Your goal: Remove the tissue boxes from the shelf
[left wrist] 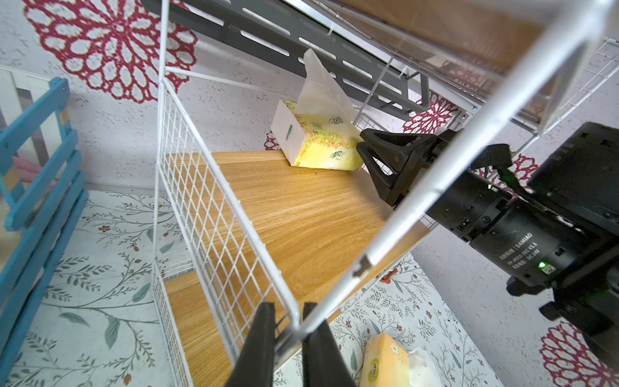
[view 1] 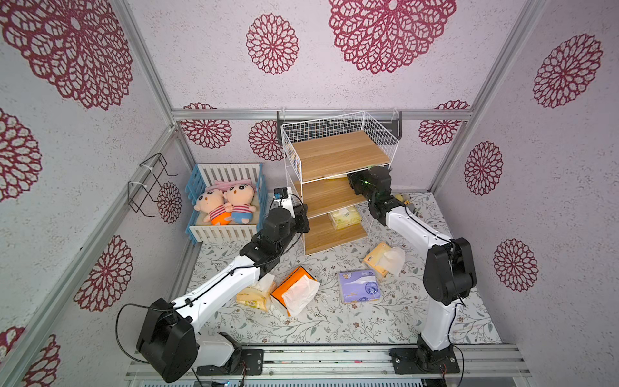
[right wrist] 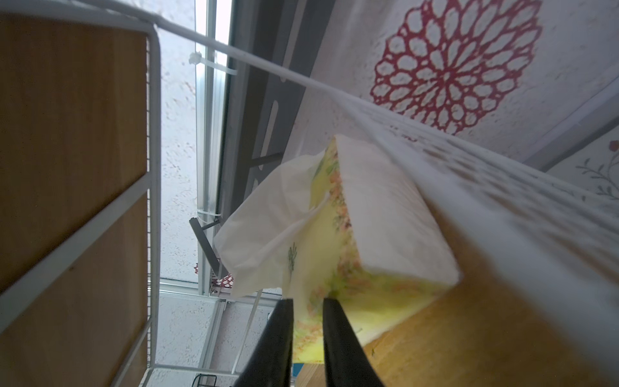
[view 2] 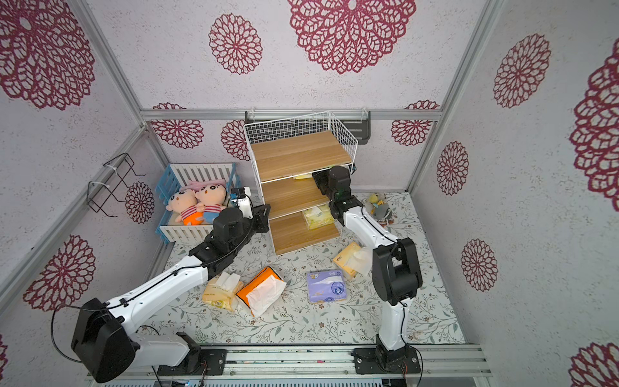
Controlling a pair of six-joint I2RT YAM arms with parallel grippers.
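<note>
On the middle board of the white wire shelf (view 1: pixel 335 195) sits a yellow tissue pack (left wrist: pixel 329 138) with a tissue sticking up. It lies towards the back and is tilted in the right wrist view. My right gripper reaches in from the right side, fingers partly apart, at the pack's near end; contact is unclear. In the left wrist view my left gripper is shut on the shelf's front left post. A second yellow tissue pack (view 1: pixel 345 218) rests on the bottom board, partly under the middle one.
On the floral table lie an orange pack (view 1: pixel 296 290), a purple pack (view 1: pixel 359 286), a yellow-orange pack (view 1: pixel 380 258) and a yellow one (view 1: pixel 253 296) by the left arm. A basket (view 1: pixel 216 236) with two dolls stands left. The top board (view 1: pixel 335 153) is bare.
</note>
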